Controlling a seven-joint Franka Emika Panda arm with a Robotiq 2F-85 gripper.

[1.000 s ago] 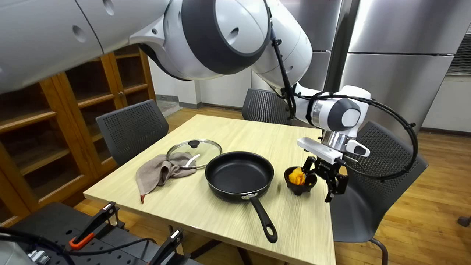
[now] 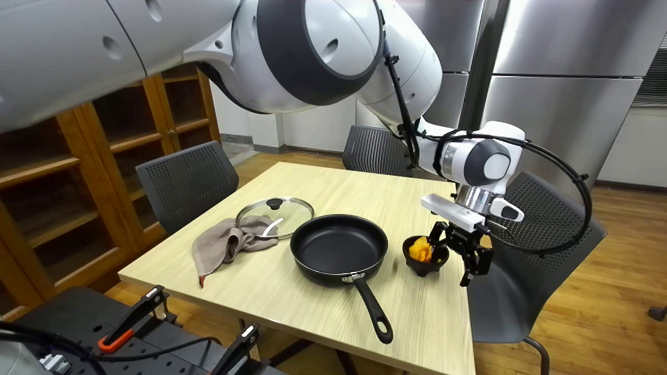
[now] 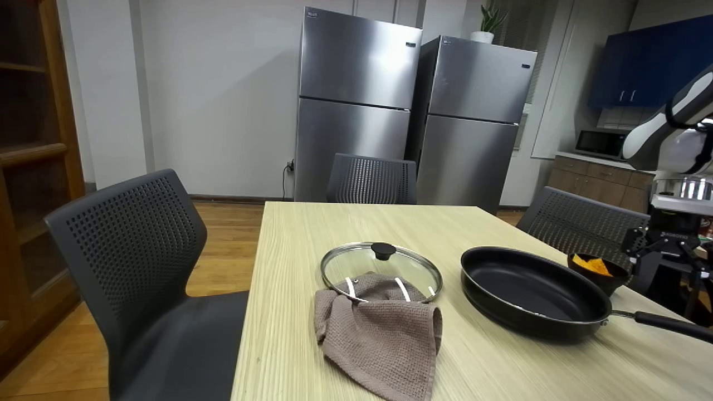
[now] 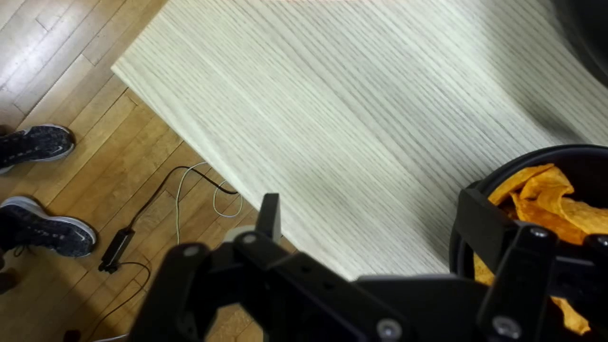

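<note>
My gripper stands open, its two fingers wide apart with only the table and its edge visible between them. One finger [image 4: 484,228] overlaps the rim of a small black bowl [image 4: 501,168] in the wrist view. Orange chips [image 4: 538,194] fill the bowl, which rests on the table to the right of the pan. The other finger [image 4: 269,216] is out past the table edge. A black frying pan [image 2: 339,247] lies empty in the middle of the table, its handle toward the front. Whether the near finger touches the bowl, I cannot tell.
A glass lid [image 3: 414,277] with a black knob leans over a crumpled brown towel [image 3: 381,341] left of the pan. Chairs [image 2: 187,178] stand round the table. Bare tabletop [image 2: 366,187] lies behind the pan. A person's shoes [image 4: 45,228] show on the floor.
</note>
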